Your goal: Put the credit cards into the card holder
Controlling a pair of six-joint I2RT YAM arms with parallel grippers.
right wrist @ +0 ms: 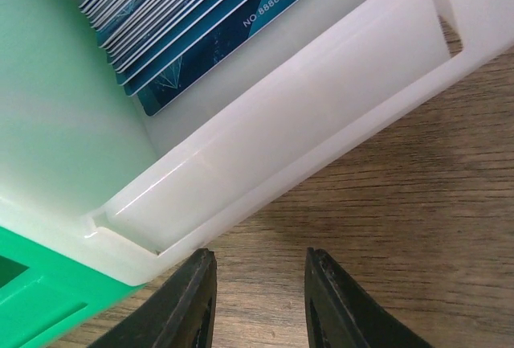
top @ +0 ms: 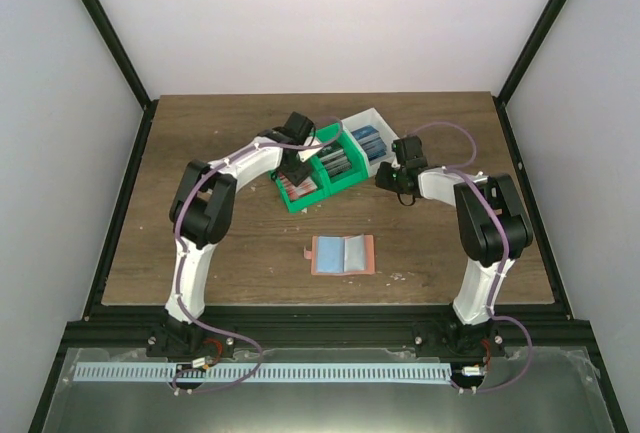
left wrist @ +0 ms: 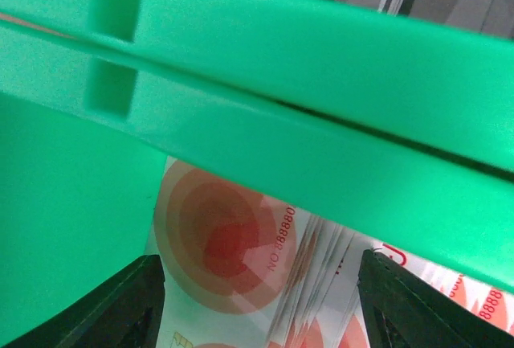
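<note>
Red-and-white cards [left wrist: 225, 243] stand in a green bin, below the spread fingers of my open left gripper; nothing is gripped there. In the top view that gripper [top: 300, 169] is over the leftmost bin. Dark cards [top: 333, 161] fill the middle green bin, and blue cards [right wrist: 225, 38] stand in the white bin [right wrist: 265, 127]. Just outside the white bin's near wall, my right gripper is part open with only bare wood showing between its fingers. The card holder [top: 342, 255] lies spread flat at the front, with pale sleeves and an orange-brown border.
The bins form one slanted row at the table's back middle, with the green rim [top: 345, 181] facing front. Bare wood [top: 230, 263] lies left of the holder, and the table right of it is clear too.
</note>
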